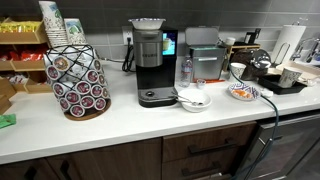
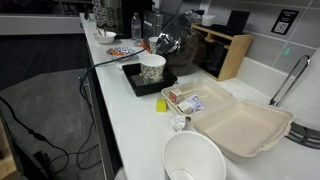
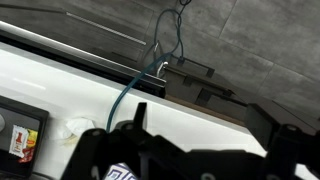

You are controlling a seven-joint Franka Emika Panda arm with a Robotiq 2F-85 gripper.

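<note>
My gripper stands open in the wrist view, its two dark fingers wide apart over the white counter edge, with nothing between them. Neither exterior view shows it clearly. On the counter, a black coffee machine [image 1: 155, 65] stands behind a white bowl [image 1: 194, 97] with a utensil in it. To the right sits a patterned bowl [image 1: 242, 91] with something orange inside. A wire rack of coffee pods [image 1: 77, 88] is at the left. Part of a blue-patterned item [image 3: 120, 172] shows at the bottom of the wrist view, mostly cut off.
A blue cable [image 3: 125, 95] hangs over the counter's front edge. In the second exterior view, a beige tray [image 2: 240, 125], a white container [image 2: 193, 158] and a black tray with a patterned cup [image 2: 152, 68] crowd the counter. Bare counter lies before the coffee machine.
</note>
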